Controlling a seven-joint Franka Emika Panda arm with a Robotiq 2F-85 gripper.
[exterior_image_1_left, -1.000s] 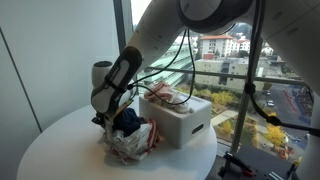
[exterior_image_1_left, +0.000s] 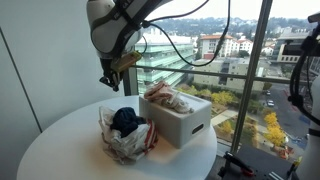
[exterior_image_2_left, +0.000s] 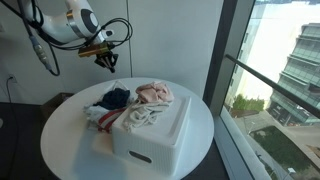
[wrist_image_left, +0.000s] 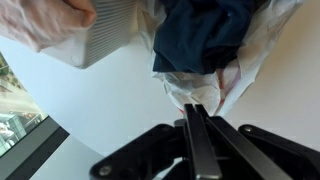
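Observation:
A crumpled white plastic bag (exterior_image_1_left: 127, 147) lies on the round table with a dark blue cloth (exterior_image_1_left: 126, 121) bunched in its opening. From above, the wrist view shows that dark blue cloth (wrist_image_left: 200, 35) and the bag's pale crinkled edge (wrist_image_left: 255, 58) just ahead of the fingers. My gripper (exterior_image_1_left: 108, 86) hangs in the air above and behind the bag, clear of it. Its two dark fingers (wrist_image_left: 205, 150) are close together, shut; nothing shows hanging from them, and whatever thin thing may be between them cannot be made out.
Beside the bag stands a white box (exterior_image_2_left: 148, 152) with pink and pale cloths (exterior_image_2_left: 153, 94) heaped on its top. The white table (exterior_image_2_left: 75, 135) is bare to the box's right in exterior view 2. A large window runs along one side.
My gripper has risen and drawn back from the bag, where it was down at the dark blue cloth. The bag and the white box stay where they were.

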